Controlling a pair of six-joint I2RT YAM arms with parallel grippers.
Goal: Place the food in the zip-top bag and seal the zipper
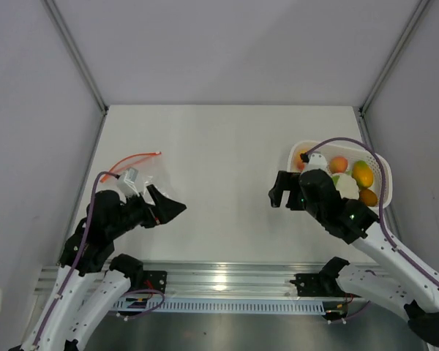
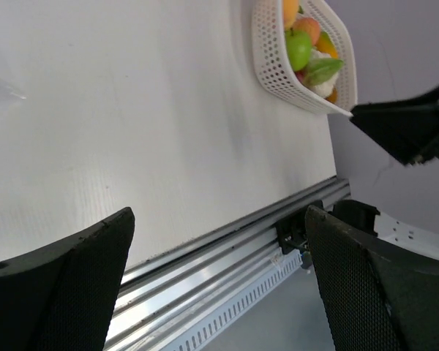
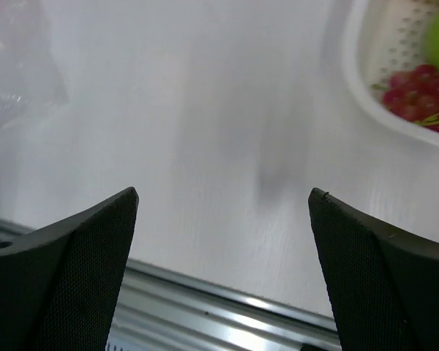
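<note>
The clear zip top bag (image 1: 156,170) with an orange-red zipper (image 1: 135,156) lies flat at the table's left side, partly hidden by my left arm. A white perforated basket (image 1: 323,148) at the right holds the food: oranges, a mango (image 1: 363,174), a green apple (image 2: 298,50), red grapes (image 3: 420,93) and more. My left gripper (image 1: 168,213) stands open above the table just right of the bag, nothing between its fingers. Left of the basket hovers my right gripper (image 1: 281,194), also open and empty; its arm covers part of the basket.
The white table (image 1: 219,168) is bare between bag and basket. A metal rail (image 1: 219,272) runs along its front edge. Grey walls enclose the back and both sides, with the basket close to the right one.
</note>
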